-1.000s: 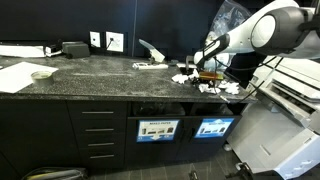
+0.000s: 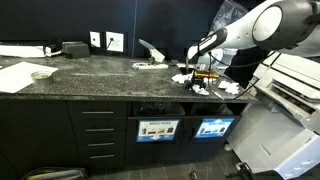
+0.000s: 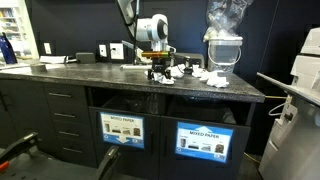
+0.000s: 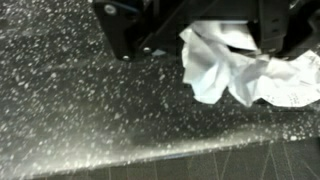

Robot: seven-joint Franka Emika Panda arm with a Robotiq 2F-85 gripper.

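Observation:
Crumpled white papers (image 2: 228, 87) lie scattered at the right end of the dark speckled counter. Low among them, near the counter's front, is my gripper (image 3: 158, 72), pointing down. It is shut. White crumpled paper (image 4: 215, 68) shows right beside and beneath its dark fingers in the wrist view; whether any of it is pinched cannot be made out. More sheets of paper (image 3: 214, 78) rest to the gripper's right in the second exterior view.
Below the counter, open bins carry blue-and-white mixed paper labels (image 3: 203, 140). A clear bag-like container (image 3: 224, 47) stands at the back. To the left, the counter is mostly clear, with a small round dish (image 2: 41, 74) and flat sheets (image 2: 15, 76).
My arm has shifted slightly to the left in the first exterior view, and the gripper with it. The papers on the counter look much the same.

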